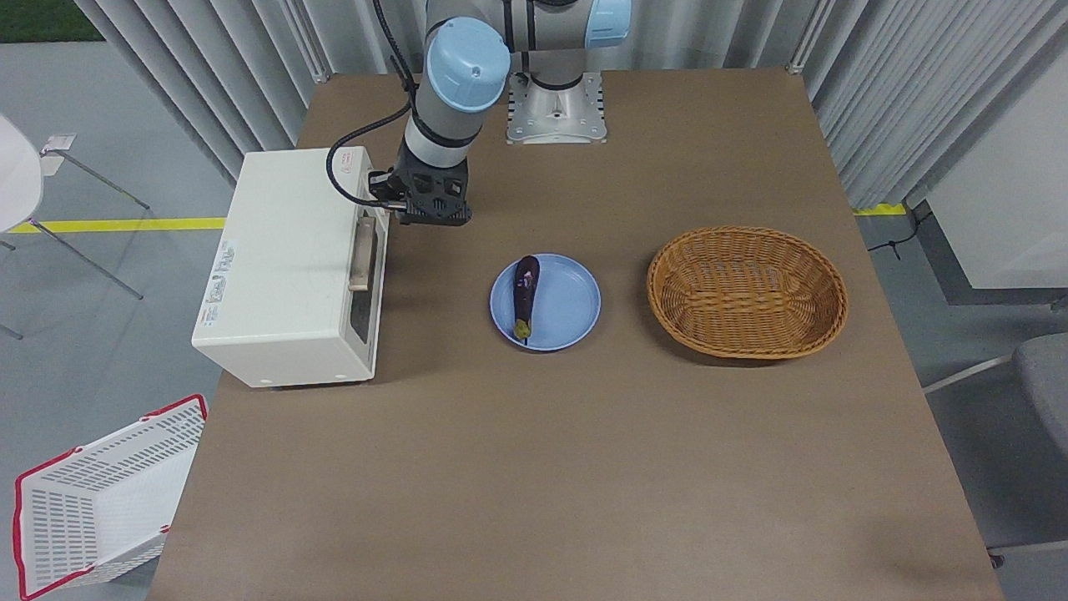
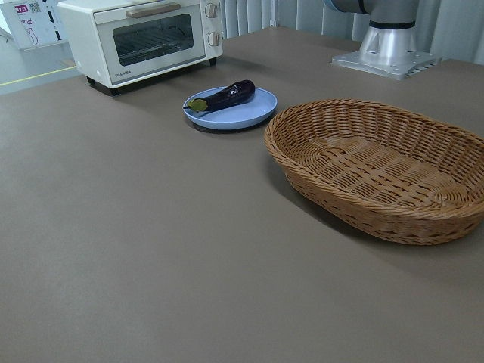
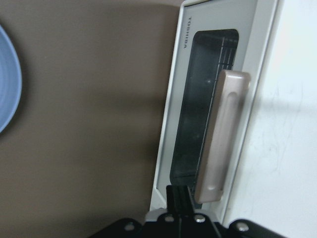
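Note:
My black gripper (image 1: pixel 418 195) hangs over the front right side of the white toaster oven (image 1: pixel 270 270), near its top end in the front view. In the wrist view the gripper is beside the lower end of the closed door's handle (image 3: pixel 222 136); the fingers look together, with nothing visible between them. A dark eggplant (image 1: pixel 526 295) lies on a blue plate (image 1: pixel 563 310) to the right of the oven. A wicker basket (image 1: pixel 746 292) stands farther right. The gripper is out of sight in the left view.
The brown table (image 1: pixel 581 461) is clear in its large near part and behind the plate. The robot's base (image 1: pixel 556 120) stands at the back edge. A white plastic crate (image 1: pixel 95 501) is on the floor at the lower left.

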